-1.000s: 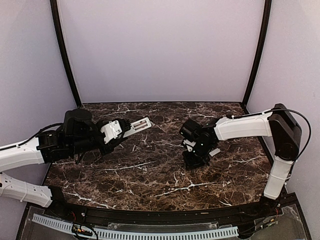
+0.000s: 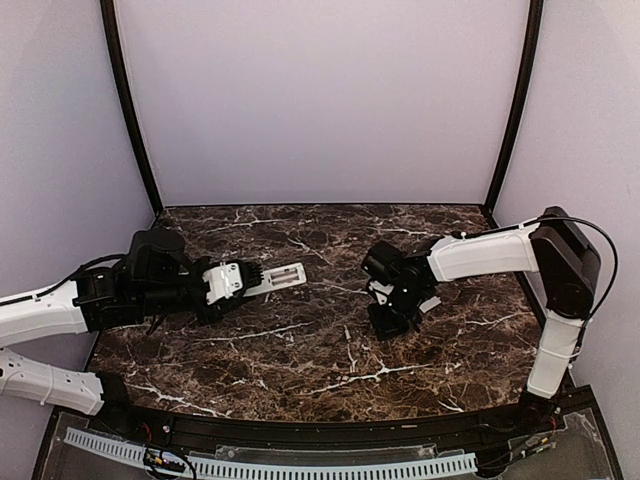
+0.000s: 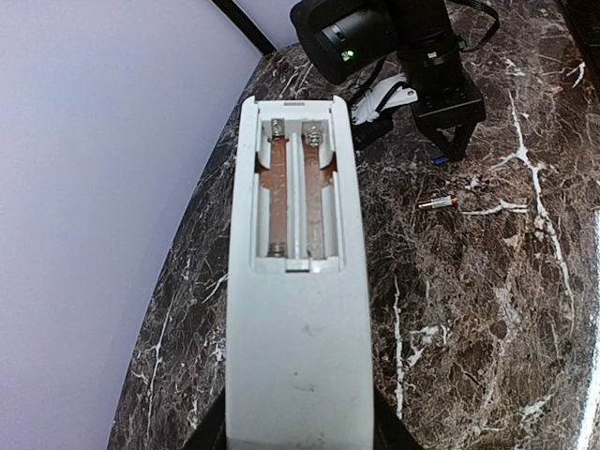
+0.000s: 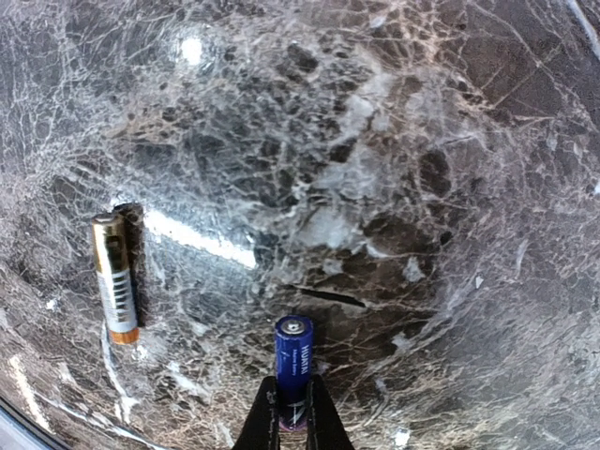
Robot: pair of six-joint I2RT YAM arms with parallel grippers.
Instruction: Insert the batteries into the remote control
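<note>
The white remote (image 2: pixel 282 276) is held up by my left gripper (image 2: pixel 252 282); in the left wrist view the remote (image 3: pixel 298 356) shows an empty two-slot battery bay, and the fingers are mostly hidden behind it. My right gripper is low at the table, shut on a blue battery (image 4: pixel 292 356) standing out between its fingertips. A gold-and-silver battery lies apart to its left, also visible in the left wrist view (image 3: pixel 438 202).
The dark marble table (image 2: pixel 250 360) is mostly clear between and in front of both arms. Pale walls stand at the back and both sides.
The right arm has barely moved.
</note>
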